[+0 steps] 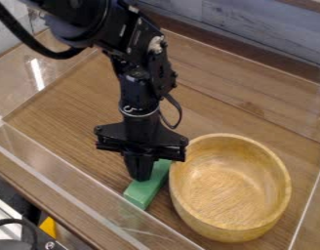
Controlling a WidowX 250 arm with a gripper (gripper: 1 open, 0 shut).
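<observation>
The black gripper (140,156) is low over the wooden floor at the centre, shut, its lower end over the upper part of a green block (144,195). Nothing can be seen clearly between its fingers. The green block lies on the floor against the left side of a large tan wooden bowl (234,210), partly hidden by the gripper.
Bare floor (234,93) spreads behind and to the left. A pale wall (260,29) runs along the back right. A small yellow object (48,227) and a black cable sit at the lower left edge.
</observation>
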